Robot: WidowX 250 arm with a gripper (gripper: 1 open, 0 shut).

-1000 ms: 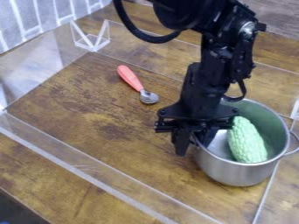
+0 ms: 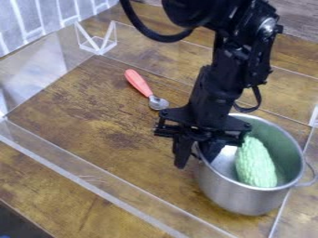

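A steel pot [image 2: 243,195] with a greenish interior and a side handle sits at the right of the table, a pale green cabbage-like vegetable [image 2: 256,163] lying inside it. My black gripper [image 2: 192,152] is lowered at the pot's left rim, its fingers partly hidden by its body and the rim; I cannot tell how far apart they are or whether anything is between them. A spoon with a pink handle [image 2: 138,82] lies to the upper left of the gripper.
The wooden table [image 2: 87,139] is clear at the left and front. Transparent edging runs along its left and front, and a white wire piece [image 2: 97,42] stands at the back left.
My gripper has moved slightly left, toward the front-left, and the pot with the vegetable has shifted a little left and forward with it.
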